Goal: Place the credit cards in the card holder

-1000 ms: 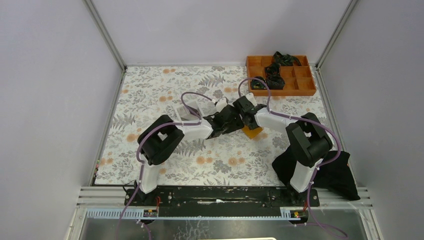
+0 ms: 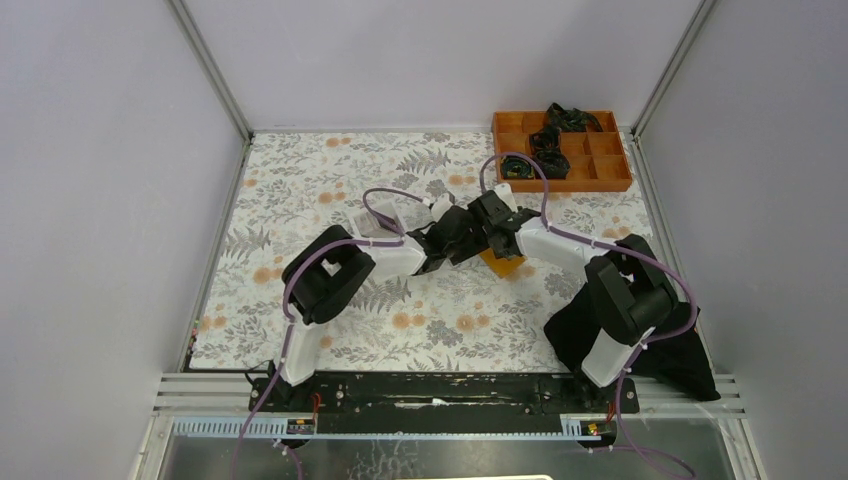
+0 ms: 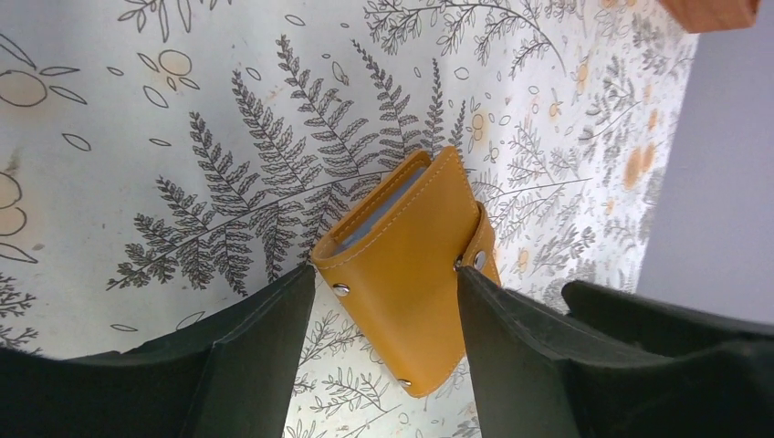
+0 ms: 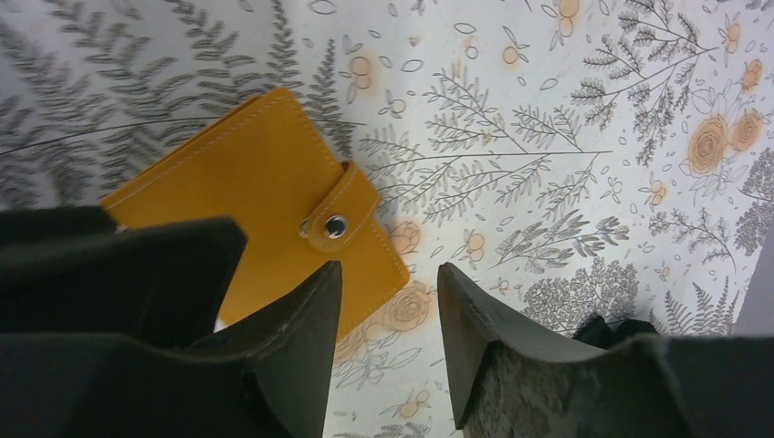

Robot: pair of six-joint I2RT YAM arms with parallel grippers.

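Observation:
An orange leather card holder [image 2: 500,263] lies on the floral mat beneath both grippers. In the left wrist view the holder [image 3: 411,283] shows its open top slot and snap strap; my left gripper is part open over it, nothing visibly held. In the right wrist view my right gripper stands open beside the holder's [image 4: 219,182] strap end, with a dark gripper part covering its lower left. A pale object [image 2: 365,222] behind the left arm is partly hidden; whether it holds cards I cannot tell.
A wooden compartment tray [image 2: 610,170] with black items stands at the back right. A black cloth [image 2: 680,365] lies at the front right. The left and front of the mat are mostly clear.
The right arm has shifted slightly right and its elbow has moved a little. The left arm has shifted slightly; the holder stays about where it was.

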